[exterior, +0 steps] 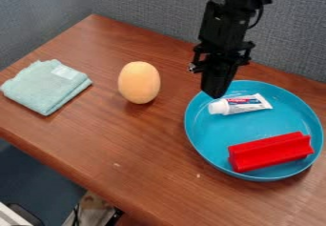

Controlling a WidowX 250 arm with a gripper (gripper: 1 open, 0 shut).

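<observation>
The black gripper (pixel 214 75) hangs from the top of the view over the back-left part of a blue plate (pixel 254 125), just above a white toothpaste tube (pixel 239 104). Whether its fingers are open or shut is hard to make out. A red block-like object (pixel 270 152) lies on the front of the plate. An egg-shaped peach-coloured object (pixel 139 82) stands on the wooden table left of the plate.
A folded pale teal cloth (pixel 46 86) lies at the table's left. The table (pixel 128 154) has free room in front of the egg and behind it. A grey padded wall runs along the back.
</observation>
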